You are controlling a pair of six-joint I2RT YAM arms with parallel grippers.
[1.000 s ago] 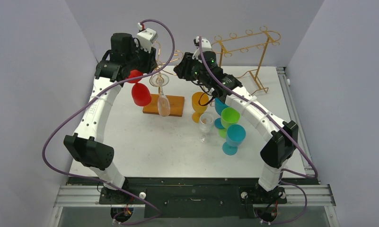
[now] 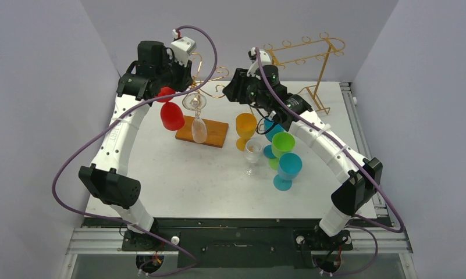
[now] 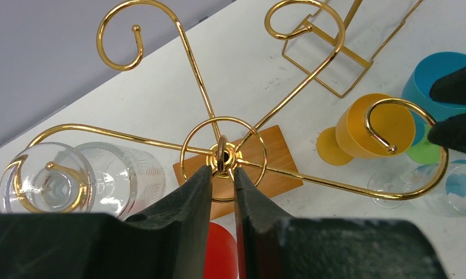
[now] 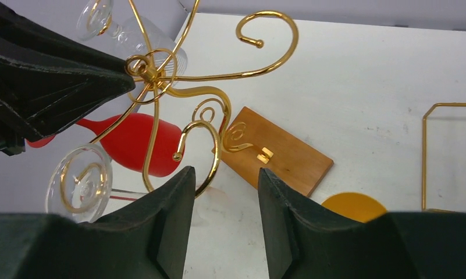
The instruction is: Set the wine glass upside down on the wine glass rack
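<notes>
The gold rack [image 3: 335,185] has curled hooks spreading from a central post. A clear wine glass [image 2: 199,129] hangs upside down from its front hook, its foot [image 4: 79,183] resting on the curl. A red glass [image 2: 173,116] hangs beside it; another clear glass [image 3: 117,181] hangs at the far left. My left gripper is at the rack's central loop, its fingers slightly apart with the loop edge-on near the tips; contact is unclear. My right gripper stands open, nothing held, near an empty right-hand hook [image 3: 441,152].
Upright on the table stand a clear glass [image 2: 253,152], an orange cup [image 2: 245,125], a green cup [image 2: 283,143] and blue cups [image 2: 290,167]. A second gold rack [image 2: 320,78] stands empty at the back right. The table's front left is clear.
My right gripper has moved a little to the right, away from the left one. The hanging red and clear glasses have swayed slightly. The left arm has barely moved.
</notes>
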